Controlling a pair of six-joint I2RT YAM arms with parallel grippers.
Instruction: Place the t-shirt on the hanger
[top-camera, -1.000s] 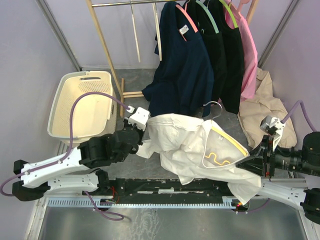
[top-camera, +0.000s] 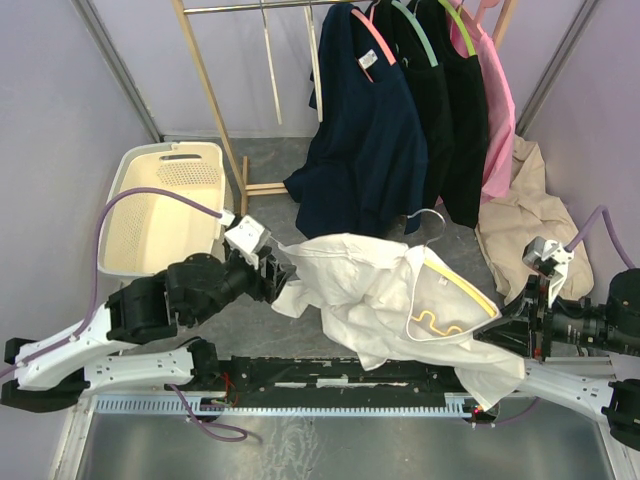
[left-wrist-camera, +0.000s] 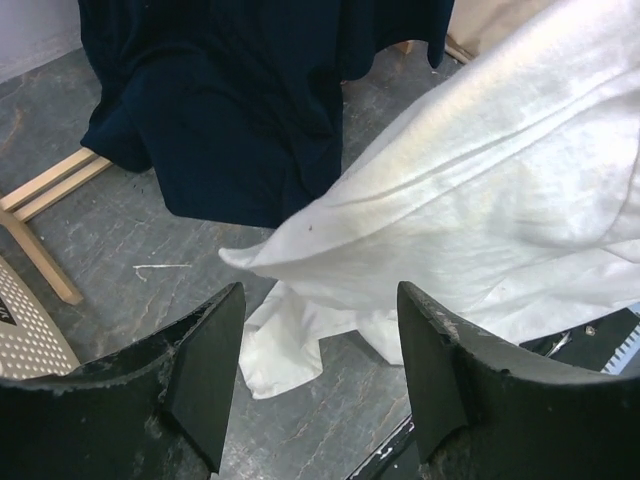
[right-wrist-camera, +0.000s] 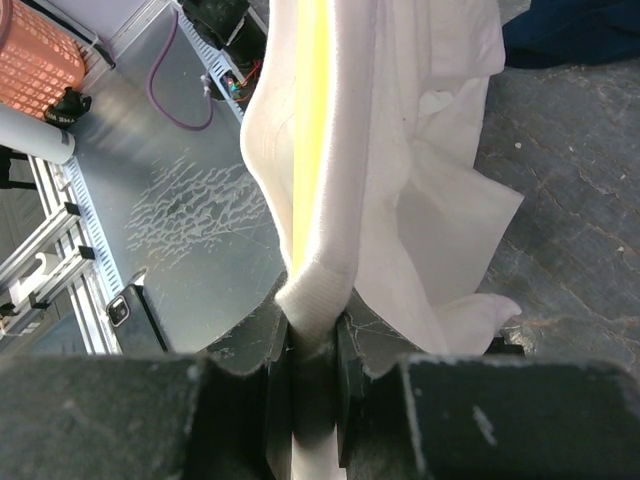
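Note:
The white t shirt (top-camera: 350, 285) hangs in mid-air around a yellow hanger (top-camera: 462, 287), whose hook (top-camera: 428, 222) sticks out at the neck opening. At the right end, my right gripper (top-camera: 537, 325) has its fingers closed in on the shirt; the right wrist view shows gathered cloth (right-wrist-camera: 318, 290) between them, with the yellow bar running down inside it. My left gripper is open and empty. Just beyond its fingertips lies the shirt's pointed left end (left-wrist-camera: 300, 245), apart from both fingers. The hanger's left end is hidden under cloth.
Behind stands a clothes rack with a rail (top-camera: 250, 8) holding empty hangers (top-camera: 270, 65) and navy, black and pink clothes. A cream basket (top-camera: 110, 215) is at the left. Beige cloth (top-camera: 530, 215) lies at the right on the floor.
My left gripper has drawn back leftward from the shirt's left shoulder and tilted lower, now facing the cloth. The shirt, hanger and right arm look nearly still.

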